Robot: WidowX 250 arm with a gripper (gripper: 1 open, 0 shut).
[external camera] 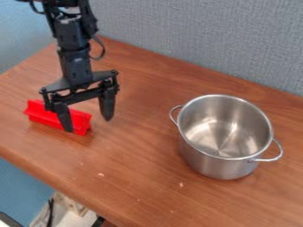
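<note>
My black gripper (85,112) hangs open over the left part of the table, its two fingers spread apart. Beneath and behind its left finger lies a red elongated object (77,126), partly hidden by the gripper. Whether the finger touches it I cannot tell from this view.
A large steel pot (222,160) with two side handles stands empty on the right of the wooden table (142,195). A grey wall runs along the back. The table's middle and front are clear; its left edge is close to the red object.
</note>
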